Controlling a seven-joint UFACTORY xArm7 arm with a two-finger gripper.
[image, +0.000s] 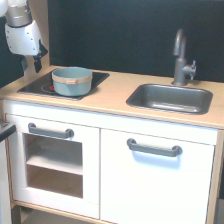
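Observation:
At the upper left, the white gripper (31, 64) hangs above the counter, its dark fingers apart with nothing visible between them. It is to the left of and above the teal pot (72, 87), not touching it. The pot is upright, with a brownish handle, on the black stove top (42, 87). Its inside is only partly visible.
A grey metal sink (170, 106) is set into the right of the wooden counter (112, 92), with a dark faucet (180, 70) behind. Bare counter separates stove and sink. Below are an oven door (54, 165) and a white cabinet door (150, 185).

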